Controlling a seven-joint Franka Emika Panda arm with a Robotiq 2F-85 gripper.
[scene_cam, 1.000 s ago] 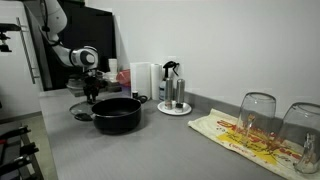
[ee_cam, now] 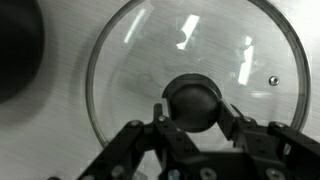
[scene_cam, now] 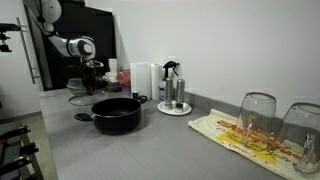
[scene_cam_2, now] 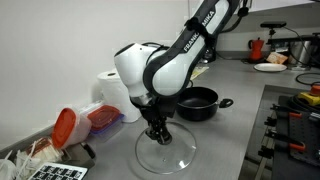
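Note:
The clear glass lid has a dark rim and a round black knob at its centre. My gripper is shut on that knob, a finger to each side. In exterior view 1 the lid hangs above the counter, tilted a little, to the left of the black pan. The second exterior view has the lid under my gripper, in front of the pan. The pan stands uncovered, and only its dark edge shows in the wrist view.
A plate with bottles and grinders stands behind the pan. Two upturned glasses rest on a yellow cloth at the right. A dish rack and an orange container are near the lid. The front counter is clear.
My gripper and the lid have risen off the counter, and the lid now shows higher behind the pan's left side. The pan has not moved.

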